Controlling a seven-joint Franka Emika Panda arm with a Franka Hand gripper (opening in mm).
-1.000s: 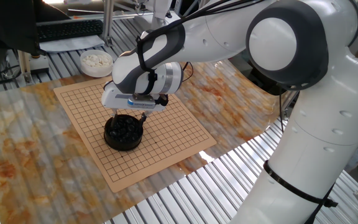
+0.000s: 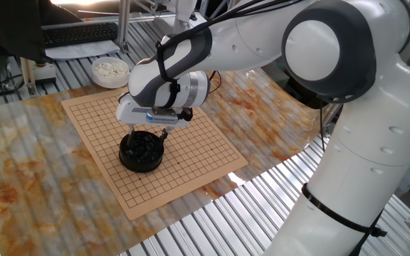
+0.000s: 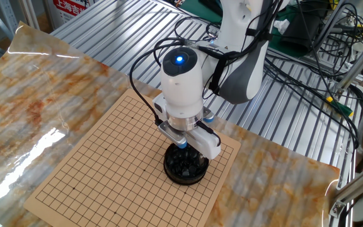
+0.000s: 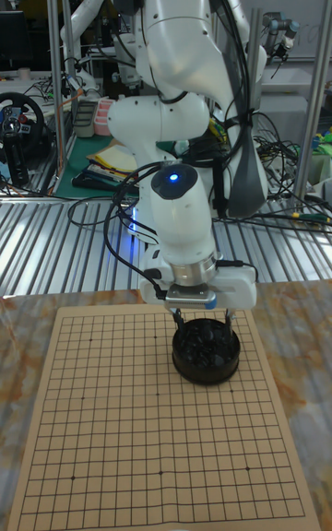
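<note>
A round black bowl [image 2: 142, 159] filled with black stones is over the grid board [image 2: 184, 174]; it looks upright and appears to rest on the board. My gripper [image 2: 148, 134] points down at the bowl. Its fingers [image 4: 178, 318] stand wide apart, one at each side of the rim. Whether they press on the bowl does not show clearly. In the second exterior view the gripper covers the fingertips and part of the bowl [image 3: 186, 178].
A bowl of white stones [image 2: 110, 72] stands beyond the board, near a keyboard [image 2: 80, 34]. Marbled sheet [image 2: 41, 185] surrounds the board, with much free room. Ribbed metal table [image 3: 115, 28] lies towards my base. Loose cables [image 3: 345, 104] run at the side.
</note>
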